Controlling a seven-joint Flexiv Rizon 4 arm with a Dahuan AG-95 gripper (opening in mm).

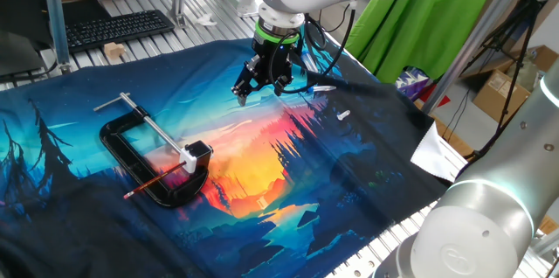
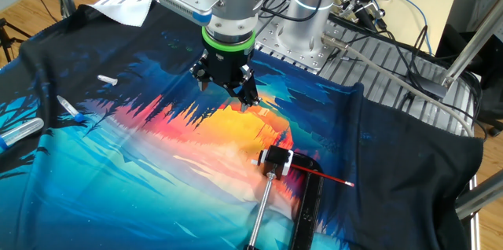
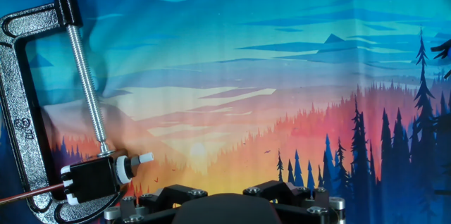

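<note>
My gripper [image 1: 260, 94] hangs above the printed cloth, open, with nothing between its fingers. In the wrist view its two fingers stand wide apart at the bottom edge. A large black C-clamp [image 1: 128, 157] lies on the cloth, left of the gripper in exterior view 1. Around the lower end of its threaded screw [image 3: 87, 86] is a small black block [image 3: 93, 179] with white parts. A thin red stick [image 2: 324, 174] with a pale tip extends from beside that block across the clamp frame. The gripper is well apart from the clamp.
A small white piece [image 2: 108, 79], a blue-tipped tube [image 2: 71, 109] and a larger clear tube [image 2: 21, 133] lie on the cloth [image 2: 196, 195]. A keyboard [image 1: 118, 29] and a wooden block [image 1: 113, 50] stand beyond it. The cloth's middle is clear.
</note>
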